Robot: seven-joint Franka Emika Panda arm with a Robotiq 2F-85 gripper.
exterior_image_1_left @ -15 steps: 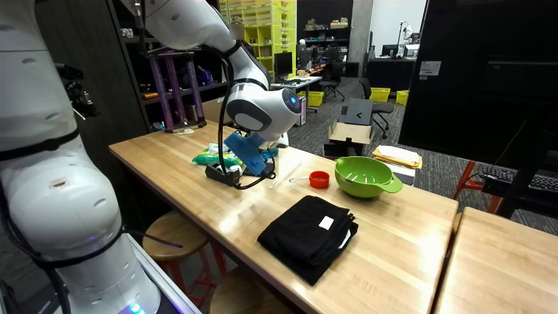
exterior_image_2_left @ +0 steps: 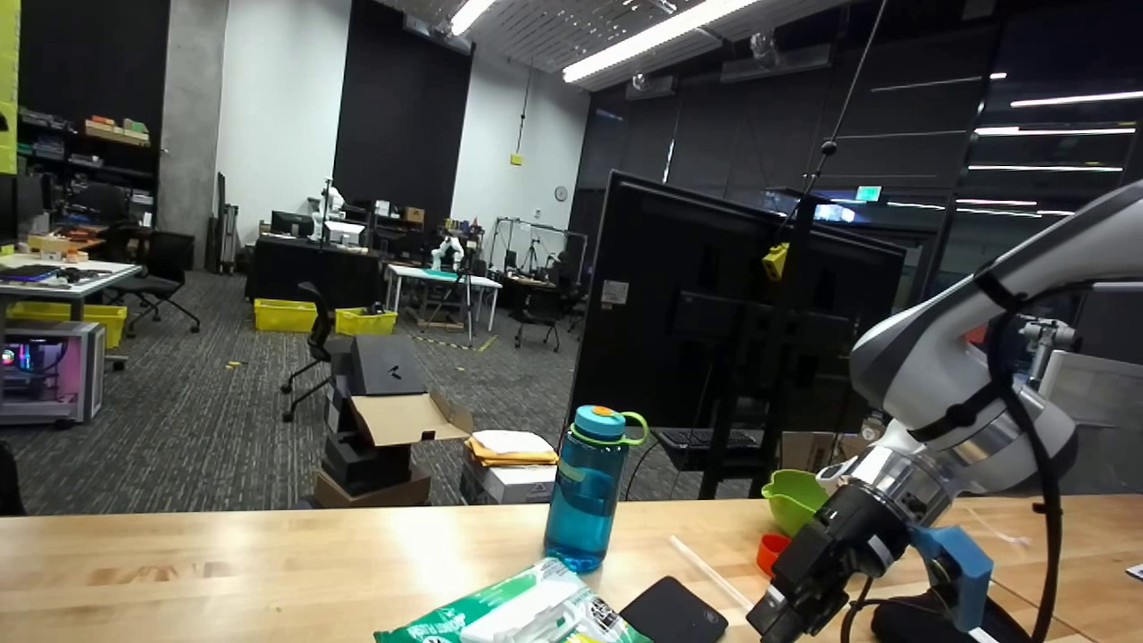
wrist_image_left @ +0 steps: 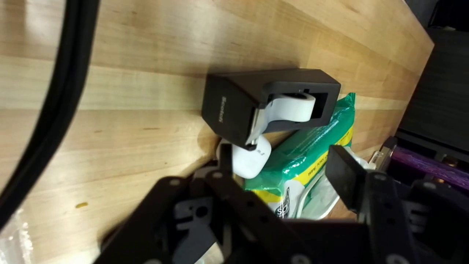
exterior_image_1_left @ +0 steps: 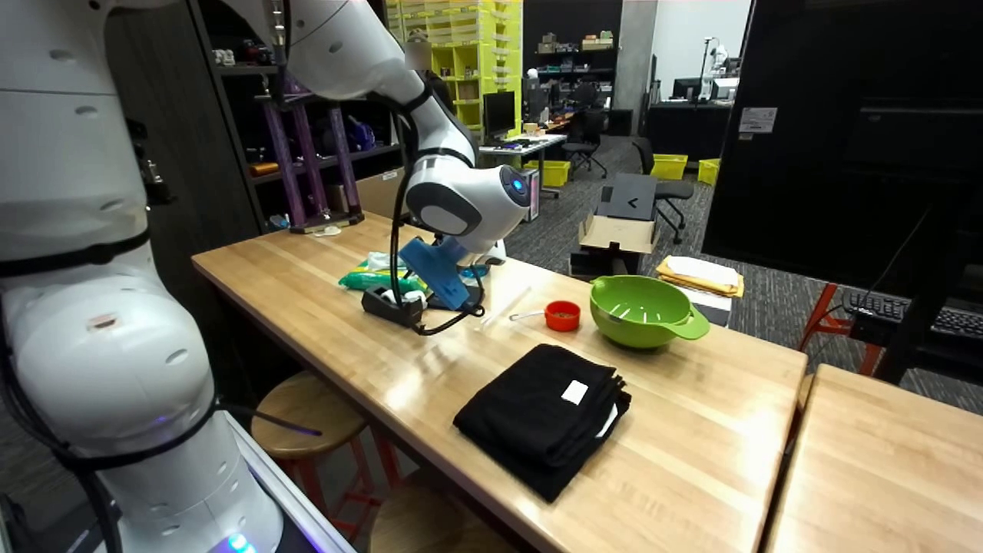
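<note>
In the wrist view my gripper stands open, its dark fingers well apart. Between and beyond them lies a green packet of wipes [wrist_image_left: 303, 154], with nothing visibly clamped. A white rounded case [wrist_image_left: 249, 159] sits close by the left finger, partly covered by the black tape dispenser [wrist_image_left: 233, 107] in that view. From the side, the gripper [exterior_image_2_left: 773, 620] slants down toward the table near a black flat square [exterior_image_2_left: 675, 614]. The fingertips are hidden behind the arm and its blue part in exterior view 1.
A blue bottle [exterior_image_2_left: 584, 493] stands behind the packet. Toward the right are a red measuring cup [exterior_image_1_left: 562, 316], a green colander [exterior_image_1_left: 636, 313] and folded black cloth [exterior_image_1_left: 544, 415]. A black cable [wrist_image_left: 57, 88] loops beside the gripper. The front right of the table is bare.
The arm has shifted slightly right and down in exterior view 1, its cable moving with it. The objects on the table look unmoved.
</note>
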